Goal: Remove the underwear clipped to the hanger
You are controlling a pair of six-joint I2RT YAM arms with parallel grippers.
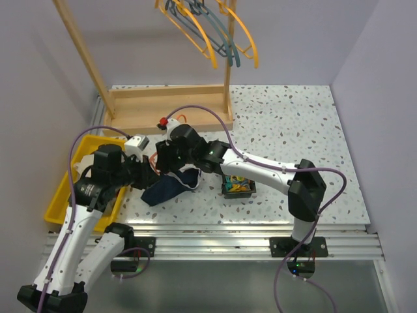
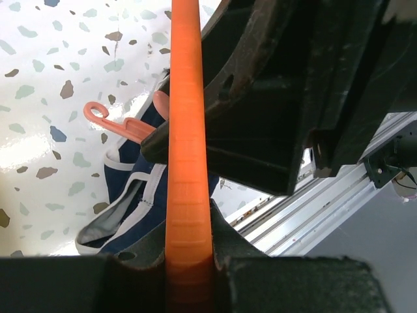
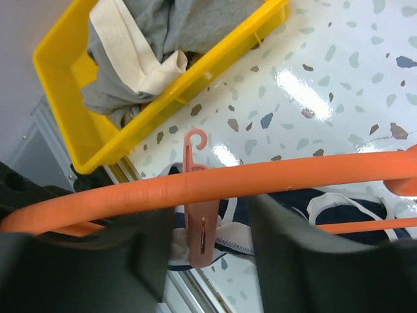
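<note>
My left gripper (image 1: 144, 171) is shut on the orange hanger (image 2: 187, 163), which crosses the left wrist view vertically and the right wrist view horizontally. Below lies navy underwear (image 1: 163, 190) with white trim, a pink clip (image 3: 202, 235) on it. My right gripper (image 1: 168, 156) is close to the left one, its blurred fingers part open on either side of the clip's lower part in the right wrist view; whether they touch it I cannot tell.
A yellow bin (image 3: 58, 78) with grey and cream clothes stands at the left. A small box of coloured pieces (image 1: 238, 189) lies right of the underwear. Hangers (image 1: 212, 55) hang from the wooden rack. The floor's right part is clear.
</note>
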